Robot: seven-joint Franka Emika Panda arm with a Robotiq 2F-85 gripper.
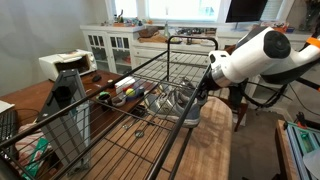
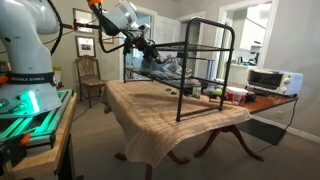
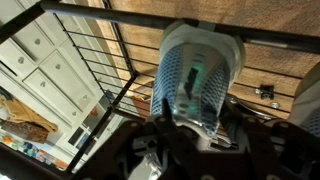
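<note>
A grey-blue shoe [image 3: 203, 62] fills the middle of the wrist view, held by my gripper, which is shut on it near the shoe's opening. In exterior view 1, the grey shoe [image 1: 190, 112] sits at the near right side of the black wire rack [image 1: 125, 140], with the gripper [image 1: 207, 90] just above its right end. Part of a second shoe [image 3: 308, 100] shows at the right edge of the wrist view. The fingers are mostly hidden in the exterior views. Whether the held shoe touches the rack, I cannot tell.
Rack rails and posts [image 2: 181, 80] stand close around the shoe. Small items [image 1: 122, 97] lie on the wooden table beyond the wires. A toaster oven [image 2: 272, 80] is on the table's far end. The table's near end [image 2: 140, 125] is covered by a tan cloth.
</note>
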